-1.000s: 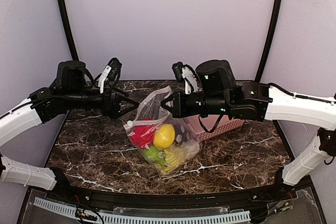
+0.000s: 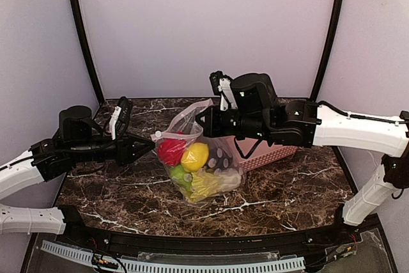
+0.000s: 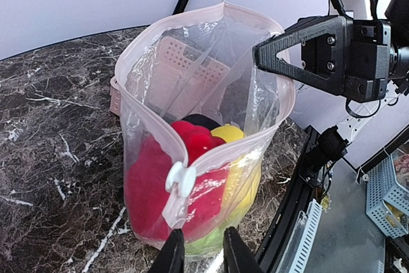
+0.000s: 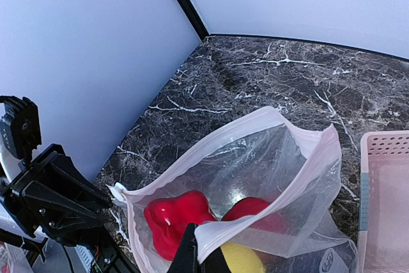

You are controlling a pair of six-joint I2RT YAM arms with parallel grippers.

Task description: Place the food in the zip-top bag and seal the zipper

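The clear zip top bag [image 2: 211, 187] stands mouth-up on the table, holding a red pepper [image 4: 169, 218], a yellow lemon [image 2: 195, 156], a green item [image 2: 181, 177] and other food. Its mouth gapes wide. The white zipper slider [image 3: 181, 179] sits at the rim's left corner. Just beside that corner is my left gripper [image 2: 152, 144]; its fingers [image 3: 173, 254] are part open with nothing between them, below the slider in the left wrist view. My right gripper is shut on the bag's rim at the opposite side, holding it up.
A pink perforated basket [image 2: 271, 156] stands behind the bag to the right, partly hidden by my right arm. The marble tabletop [image 2: 128, 199] is clear at the left and along the front.
My left gripper has come down and toward the front, to the slider corner, and its fingers have drawn closer together. The bag and right gripper have moved slightly toward the back.
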